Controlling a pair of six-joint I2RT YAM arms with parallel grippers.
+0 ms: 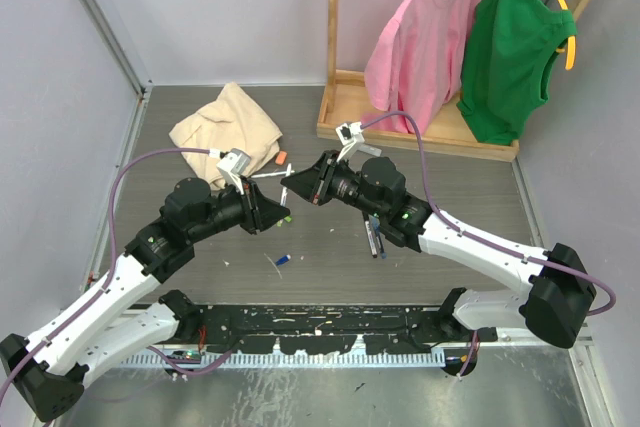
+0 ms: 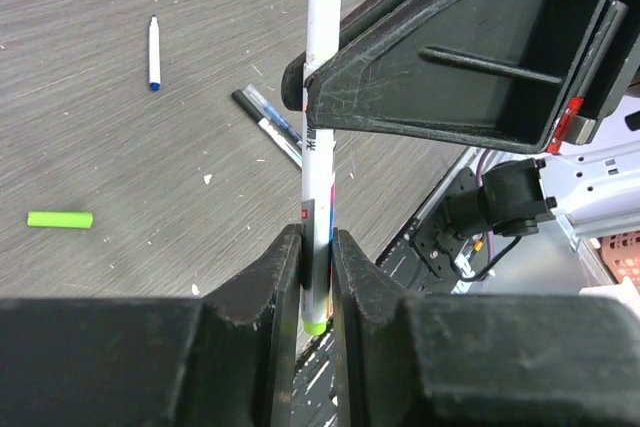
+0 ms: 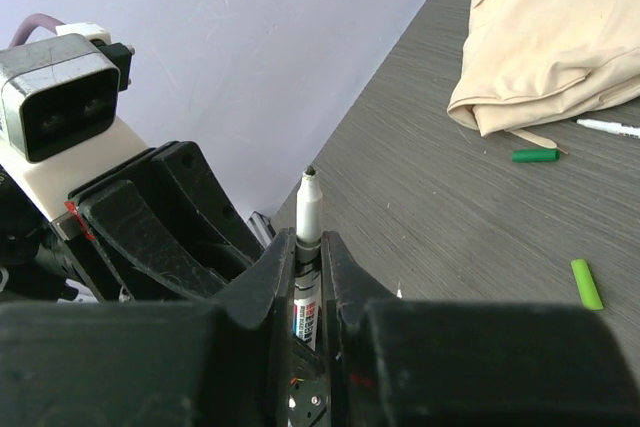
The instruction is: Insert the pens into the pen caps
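Observation:
A white pen [image 2: 317, 162] with a lime-green end stands upright between both grippers. My right gripper [image 1: 287, 184] is shut on its middle, seen in the left wrist view. Around the lower part of the pen stand the close-set fingers of my left gripper; whether they touch it cannot be told. From the right side, the pen's dark nib [image 3: 311, 171] points up, uncapped. On the table lie a lime-green cap [image 2: 60, 219], a dark green cap [image 3: 535, 155] and a blue cap [image 1: 283, 260].
A beige cloth [image 1: 229, 131] lies at the back left, with an orange cap [image 1: 281, 158] beside it. Black and blue pens [image 1: 373, 237] lie right of centre. A wooden rack [image 1: 480, 146] stands at the back right. The front middle is mostly clear.

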